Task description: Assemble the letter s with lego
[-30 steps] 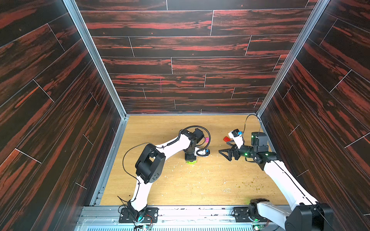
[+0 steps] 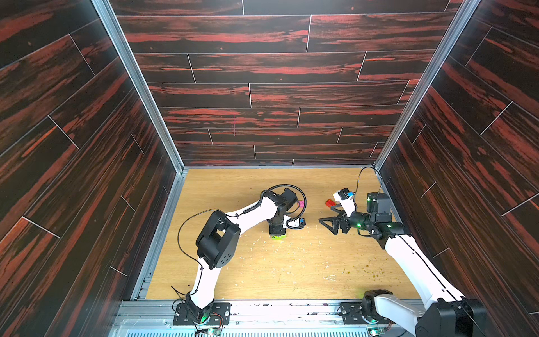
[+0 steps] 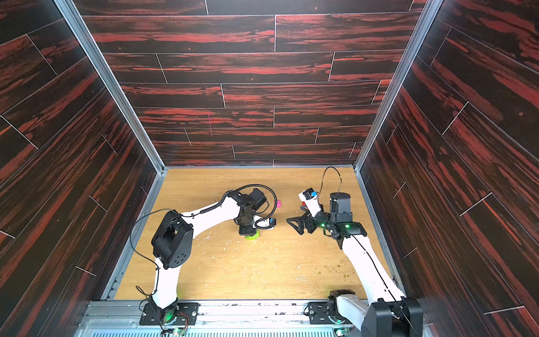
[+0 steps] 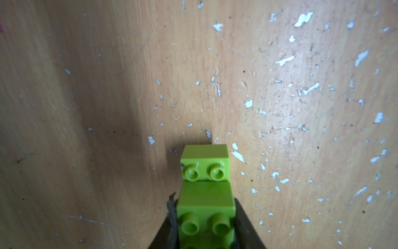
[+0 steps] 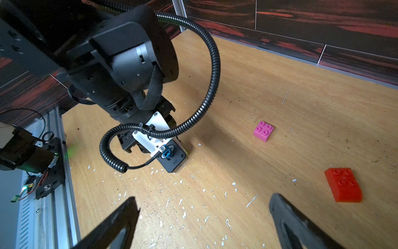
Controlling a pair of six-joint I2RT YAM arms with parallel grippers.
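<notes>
Two lime-green bricks are stepped one on the other in the left wrist view. The upper green brick [image 4: 206,195] sits between the fingers of my left gripper, which is shut on it. Beyond it the lower green brick [image 4: 205,154] shows two studs and seems to rest on the table. Behind the left arm in the right wrist view lies a small pink brick [image 5: 263,130]. A larger red brick [image 5: 343,185] is further right, studs up. My right gripper hovers open over the table, nothing between its fingers.
The wooden table [image 2: 314,269] is bare in front of both arms, with white scuffs on it. My left arm's looped cable [image 5: 209,91] sticks out toward the right arm. Dark panel walls enclose the back and sides.
The left arm has shifted very slightly, its elbow a touch to the left. The right arm and the loose bricks look the same.
</notes>
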